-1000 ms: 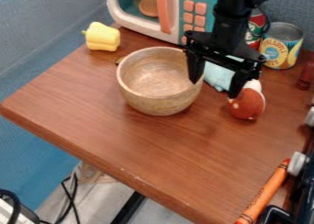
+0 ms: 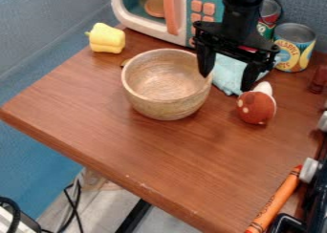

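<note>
The black gripper [image 2: 228, 73] hangs over the right rim of a wooden bowl [image 2: 163, 95] and a pale blue cloth [image 2: 232, 76], its two fingers spread apart. I cannot see anything held between them. Just below and right of the cloth sits a red-and-white toy [image 2: 255, 107], apart from the bowl.
A yellow pepper [image 2: 105, 38] lies at the back left beside a toy microwave [image 2: 156, 8]. Cans [image 2: 294, 48] stand at the back right. An orange crayon-like stick [image 2: 277, 203] and black objects line the right edge. The front-left tabletop [image 2: 115, 156] is clear.
The gripper has risen slightly and shifted a little from its lower position over the cloth and toy. The bowl and other objects look unmoved.
</note>
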